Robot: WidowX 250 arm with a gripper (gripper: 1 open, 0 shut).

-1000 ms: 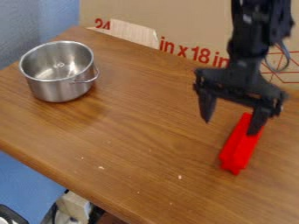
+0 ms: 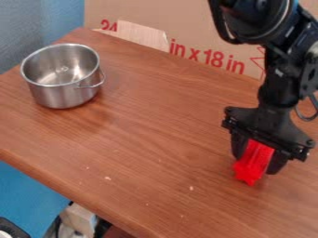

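Note:
A red oblong block [image 2: 252,167] lies on the right part of the wooden table. My black gripper [image 2: 258,156] has come down over it and is shut on it, the fingers on either side and the upper part of the block hidden beneath the gripper body. A steel pot [image 2: 62,82] with a wire handle stands at the table's back left corner.
A large cardboard sheet [image 2: 187,23] with red printing stands behind the table. The middle and front of the table are clear. At the lower left, the table edge drops to a blue surface and some clutter.
My gripper has moved down onto the red block and shut on it; earlier it was higher, with its fingers apart and more of the block showing.

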